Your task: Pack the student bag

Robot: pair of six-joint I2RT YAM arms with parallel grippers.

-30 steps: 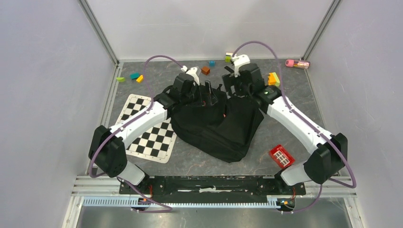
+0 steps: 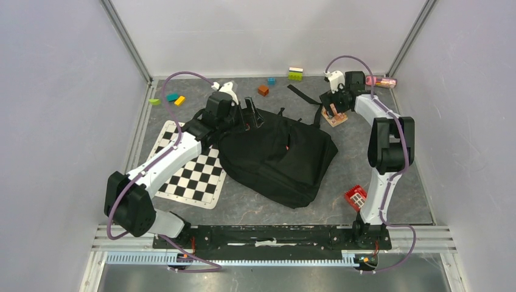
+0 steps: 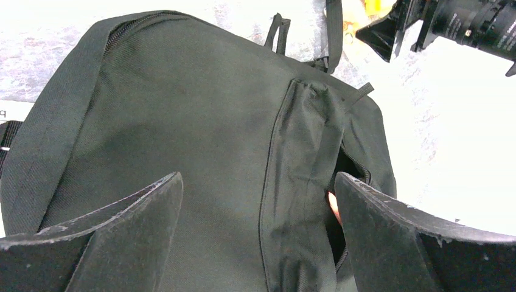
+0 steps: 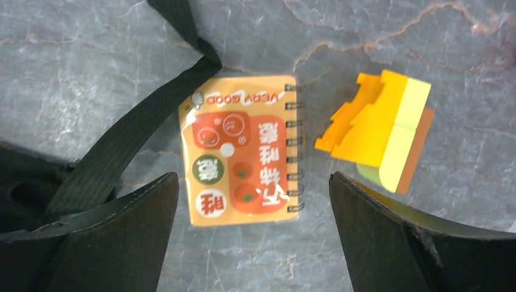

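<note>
The black student bag (image 2: 274, 164) lies flat in the middle, its zipped pocket (image 3: 304, 158) partly open with something orange inside. My left gripper is open above the bag's upper left. My right gripper is open over a small orange spiral notebook (image 4: 240, 170), with nothing between its fingers. A black strap (image 4: 140, 121) crosses the notebook's top-left corner. Yellow-orange blocks (image 4: 377, 128) lie just right of the notebook in the right wrist view.
A checkered board (image 2: 188, 185) lies left of the bag, a red item (image 2: 356, 198) at lower right, a pink cylinder (image 2: 382, 81) at back right. Small blocks (image 2: 263, 90) are along the back. Bare floor lies right of the bag.
My right gripper has moved from over the bag to the back right, above the notebook. My left gripper shifted slightly left.
</note>
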